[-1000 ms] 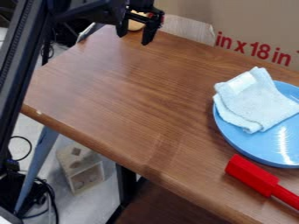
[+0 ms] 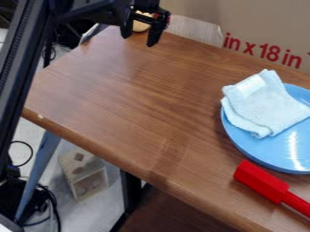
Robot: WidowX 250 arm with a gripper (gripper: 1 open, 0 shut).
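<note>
My gripper (image 2: 140, 33) is high over the back left of the wooden table, its dark fingers pointing down; it looks open, with nothing clearly between them. A folded pale blue cloth (image 2: 259, 104) lies on a blue plate (image 2: 280, 153) at the right. A red-handled tool (image 2: 260, 181) lies in front of the plate at the lower right, running out of the frame.
The middle and left of the wooden table (image 2: 127, 104) are clear. A yellowish object (image 2: 141, 19), partly hidden by the arm, is at the back. A cardboard surface with print (image 2: 255, 27) stands behind the table.
</note>
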